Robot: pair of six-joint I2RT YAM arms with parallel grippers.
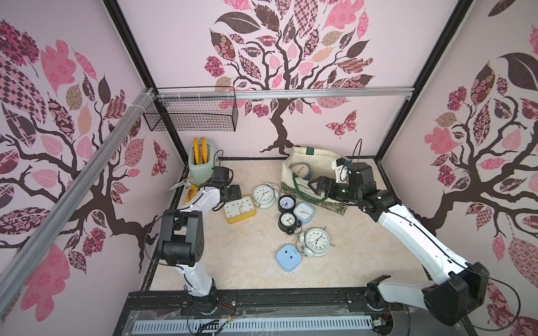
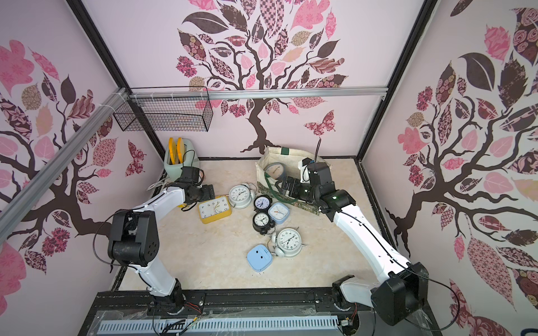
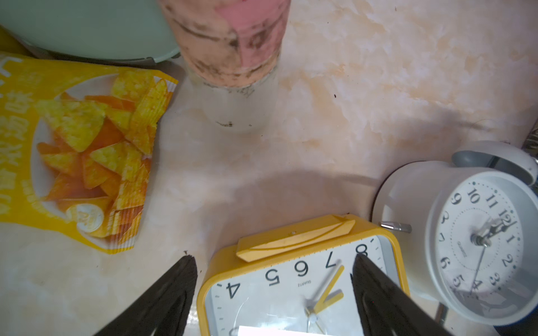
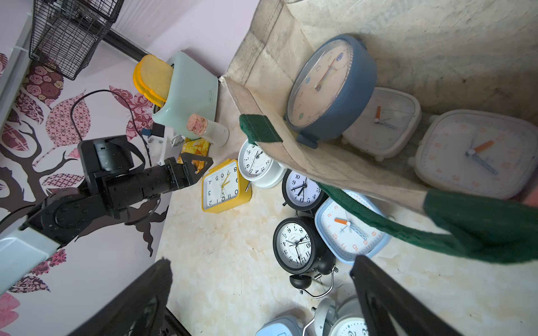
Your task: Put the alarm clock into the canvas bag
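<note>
The cream canvas bag [image 1: 330, 160] with green trim lies with its mouth toward the front, at the back right. Inside it are a round blue clock [image 4: 330, 84] and pale square clocks [image 4: 476, 151]. Above the bag's front edge is my right gripper, open and empty. Outside, a yellow rectangular clock [image 3: 302, 280] lies face up, its near part beyond the left wrist view. My open left gripper hovers over this clock, fingers [image 3: 162, 302] spread across its face. Beside it stands a white round alarm clock [image 1: 263, 195].
Two black clocks [image 4: 294, 243], a pale blue square clock [image 1: 303, 212], a white twin-bell clock [image 1: 317, 240] and a blue clock [image 1: 288, 258] crowd mid-table. A toaster [image 1: 201, 168], corked bottle [image 3: 229, 44] and chip packet [image 3: 84, 151] stand back left. The front left table is clear.
</note>
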